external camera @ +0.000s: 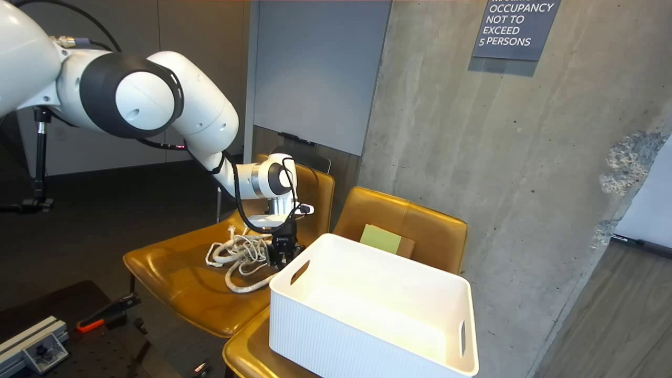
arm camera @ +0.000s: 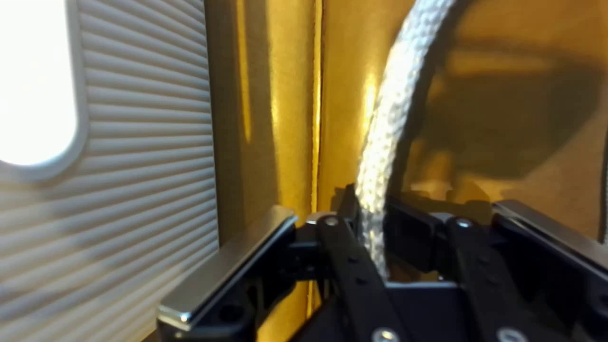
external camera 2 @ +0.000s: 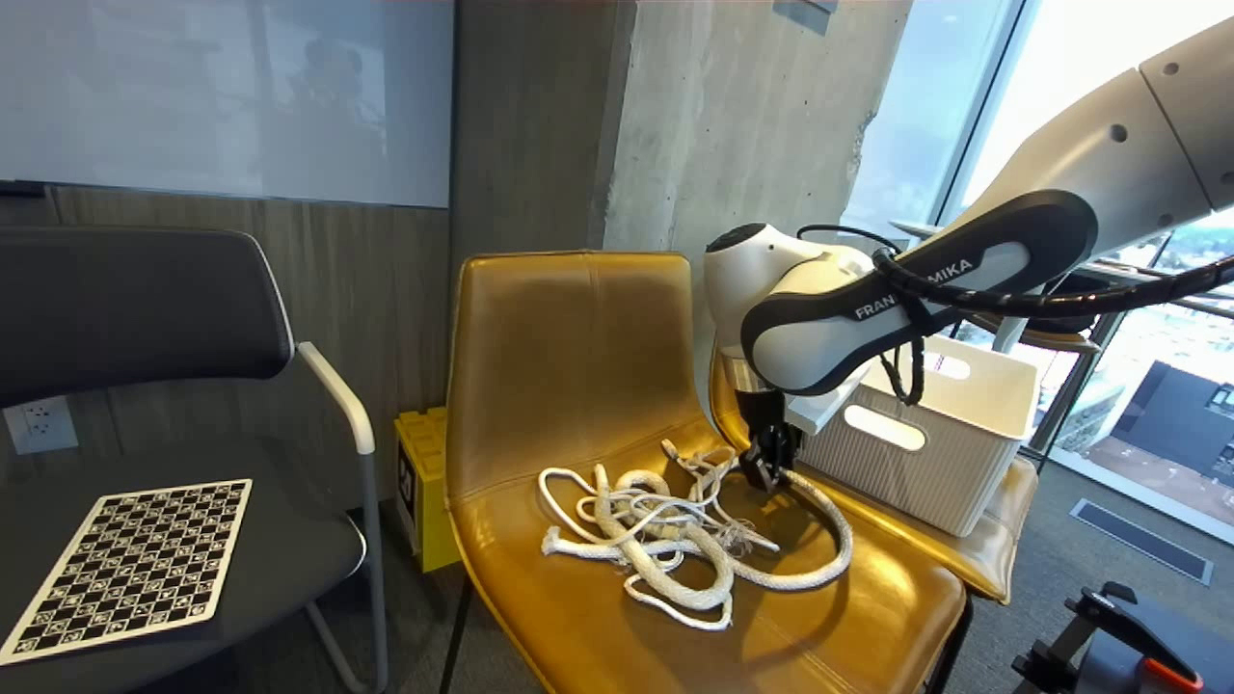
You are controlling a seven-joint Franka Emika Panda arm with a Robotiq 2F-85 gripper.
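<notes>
A tangled white rope point(external camera 2: 700, 561) lies in a heap on the seat of a tan leather chair, one thick length curving off toward the white bin. My gripper is shut on that thick length, just above the seat in the wrist view. The rope point(arm camera: 393, 102) runs up and away from between the fingers. In exterior view 1 the gripper point(external camera: 283, 261) is beside the bin's left end, its fingertips partly hidden behind the rim. The white ribbed bin point(external camera: 371, 343) rests on the neighbouring tan chair and looks empty.
A green and brown flat item point(external camera: 381, 239) leans on the chair back behind the bin. To the left in exterior view 2, a dark chair point(external camera 2: 289, 486) holds a checkered board point(external camera 2: 127, 567). A yellow box point(external camera 2: 428, 486) stands on the floor.
</notes>
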